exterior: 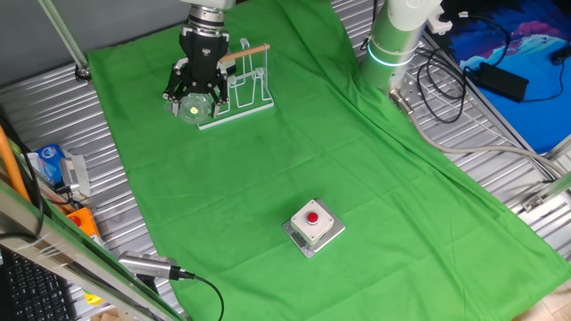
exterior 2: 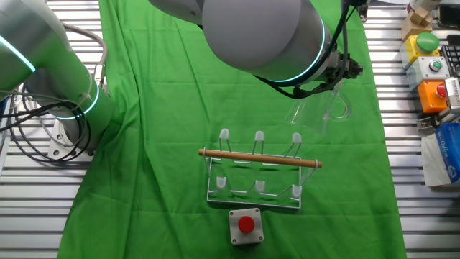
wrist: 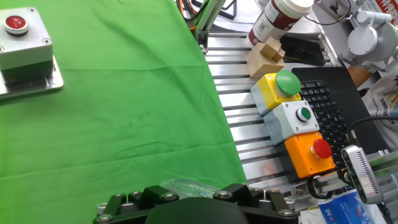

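My gripper [exterior: 195,100] is at the back left of the cloth, its black fingers on either side of a clear glass cup [exterior: 194,110] and shut on it. In exterior view 2 the transparent cup [exterior 2: 314,112], with a looped handle, shows below the arm's end; the arm hides the fingers there. A sliver of the clear cup [wrist: 189,186] appears between the finger linkages at the bottom of the wrist view. Beside the gripper stands a white wire cup rack [exterior: 252,92] with a wooden bar [exterior 2: 260,157] on top. The rack holds no cups.
A grey box with a red button [exterior: 311,223] sits on the green cloth, apart from the rack. Yellow, white and orange button boxes [wrist: 303,158] stand beyond the cloth's edge, near a keyboard [wrist: 328,115]. Much of the cloth's middle is bare.
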